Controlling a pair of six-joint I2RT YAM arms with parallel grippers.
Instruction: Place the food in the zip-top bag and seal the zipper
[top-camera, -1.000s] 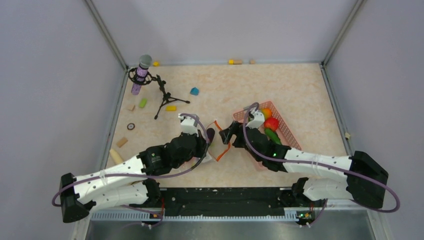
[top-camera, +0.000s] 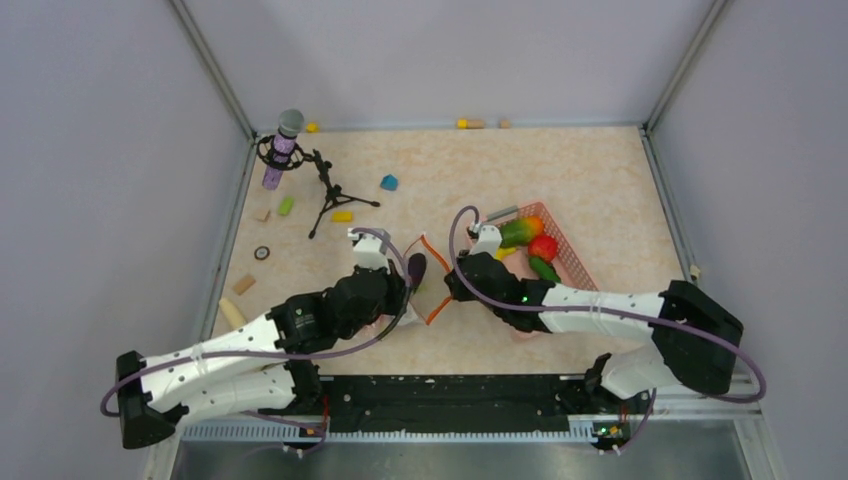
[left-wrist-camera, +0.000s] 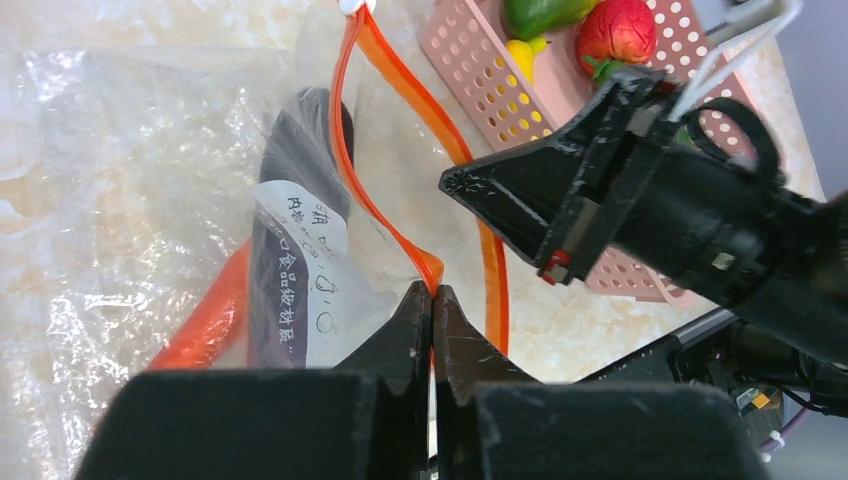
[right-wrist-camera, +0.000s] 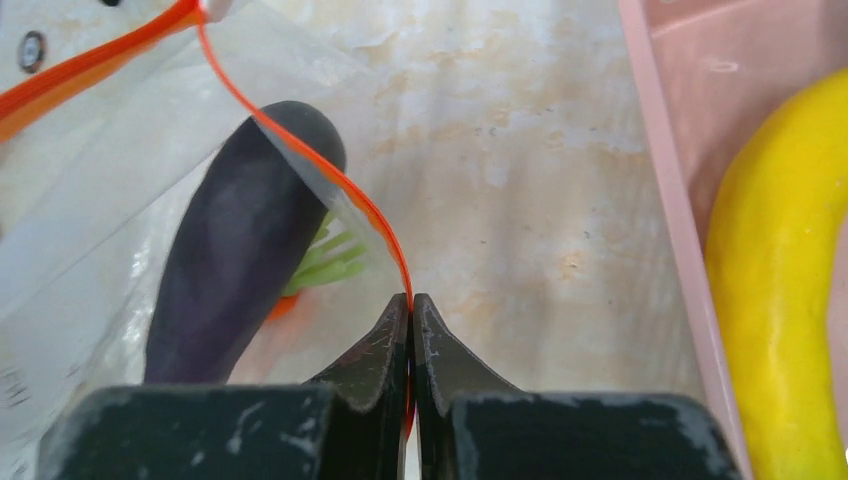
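Note:
A clear zip top bag (left-wrist-camera: 110, 200) with an orange zipper edge lies on the table, its mouth spread apart. Inside it are a dark eggplant (right-wrist-camera: 240, 230) and a carrot (left-wrist-camera: 212, 312). My left gripper is shut on one orange edge of the bag. On the opposite orange edge my right gripper is shut, the strip running between its fingertips. The white slider (left-wrist-camera: 357, 5) sits at the zipper's far end, cut by the top of the left wrist view.
A pink basket (top-camera: 566, 250) stands to the right, holding a red fruit (left-wrist-camera: 617, 42), a yellow banana (right-wrist-camera: 775, 270) and green vegetables. A tripod (top-camera: 330, 195) and small blocks lie at the back left. Bare table lies behind the bag.
The bag and left gripper have shifted slightly left.

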